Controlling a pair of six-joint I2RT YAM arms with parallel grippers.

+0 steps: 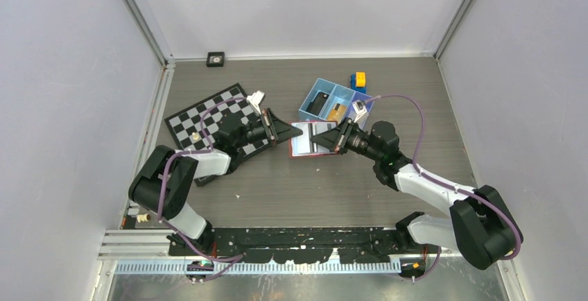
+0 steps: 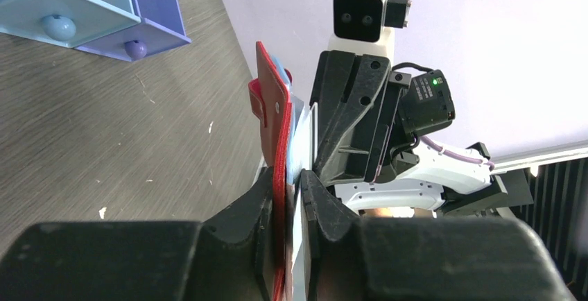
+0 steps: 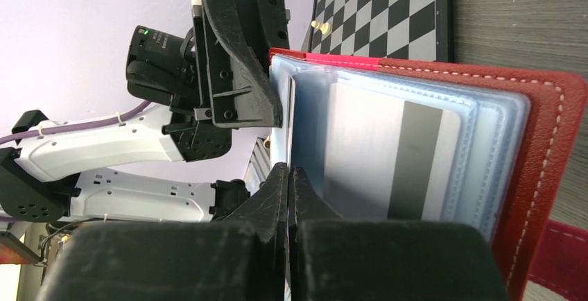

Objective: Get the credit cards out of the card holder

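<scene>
The red card holder point(image 1: 312, 155) lies opened out above the table, its clear sleeves facing the right wrist camera. My left gripper is shut on its left part, with slightly spread fingertips around the red cover and sleeves. In the right wrist view, one credit card point(image 3: 290, 117) stands nearly edge-on at the left sleeve's mouth. My right gripper is shut on this card's edge. A second card point(image 3: 362, 134), white with a dark stripe, sits in the right sleeve. How far the first card is inside its sleeve is hard to tell.
A blue compartment box point(image 1: 335, 84) stands just behind the holder, near the right gripper. A chessboard point(image 1: 186, 118) lies under the left arm. A blue and yellow block point(image 1: 359, 81) sits at the back. The table in front is free.
</scene>
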